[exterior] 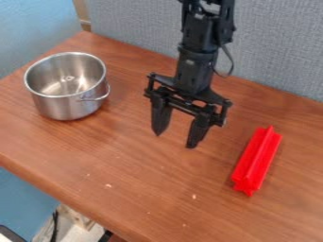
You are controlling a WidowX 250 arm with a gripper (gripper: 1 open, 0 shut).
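My black gripper (176,127) hangs over the middle of the wooden table, its two fingers apart and open, with nothing between them. To its left stands a steel pot (66,80) with side handles, empty as far as I can see. To its right lies a long red object (258,159), set diagonally on the wood.
The wooden table (139,189) is clear at the front and middle. A grey padded wall (278,57) runs along the back, and a light blue panel (25,28) stands at the upper left.
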